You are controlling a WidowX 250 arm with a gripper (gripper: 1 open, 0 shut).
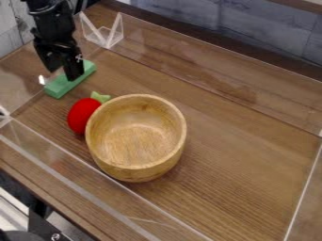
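The black gripper (pixel 56 64) is at the upper left, lowered over a green block (pixel 67 83) that lies on the wooden table. Its fingertips are at the upper part of the block; whether they grip it is unclear. A red tomato (pixel 85 116) with a green top lies below the block, and a large wooden bowl (pixel 137 137) sits to its right.
A white wire-like object (pixel 105 34) stands right of the gripper near the back. The right half of the table (pixel 246 113) is clear.
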